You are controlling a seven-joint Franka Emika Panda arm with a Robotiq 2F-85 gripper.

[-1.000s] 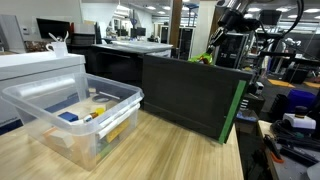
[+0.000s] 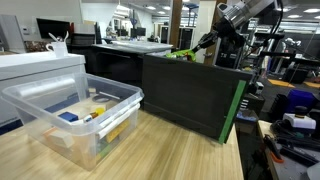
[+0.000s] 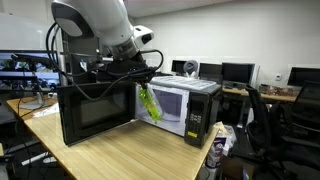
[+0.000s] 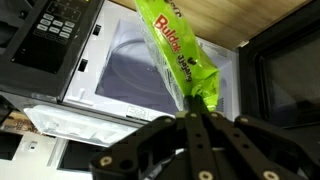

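A bright green packet (image 4: 180,50) with red lettering hangs from the fingertips of my gripper, which is shut on its edge. In exterior view 2 the packet (image 3: 149,104) dangles below the gripper (image 3: 142,82), in front of a microwave (image 3: 172,103) with a pale front and a dark keypad side. Exterior view 1 shows the gripper (image 2: 194,50) above the microwave's large black door, with most of the packet hidden behind it. In the wrist view the microwave front (image 4: 130,70) lies behind the packet.
A clear plastic bin (image 2: 75,125) with several small items stands on the wooden table (image 2: 180,155) at the left in exterior view 1. The microwave's black door (image 3: 95,112) stands open to the left. The table's front is clear.
In exterior view 1 the arm and gripper have moved left, carrying the green packet along above and behind the black door. The bin has not moved.
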